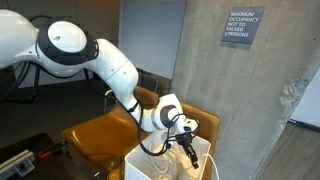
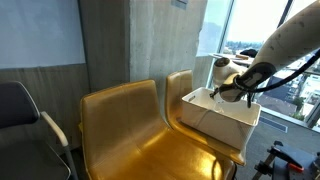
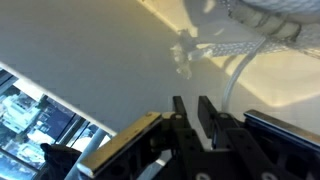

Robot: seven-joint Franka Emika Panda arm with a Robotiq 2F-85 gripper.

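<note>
A white box [image 1: 136,168] stands among the chairs, and my gripper [image 1: 190,155] reaches down into its open top. In the wrist view the gripper is part open, its dark fingertips a small gap apart. Nothing clearly shows held between them. Beyond the fingers lies a white woven rope or strap [image 3: 245,46] against the box's pale inside. A thin pale cord [image 3: 238,75] curves down close to the right finger. Whether the cord touches that finger, I cannot tell.
Tan chairs [image 2: 120,125] stand beside the box [image 2: 222,125]. A concrete wall [image 1: 245,80] rises behind it. Box walls lie beyond the gripper's fingers, and buildings outside show past the rim at the left of the wrist view. A dark chair [image 2: 30,130] sits at the far left of the second exterior view.
</note>
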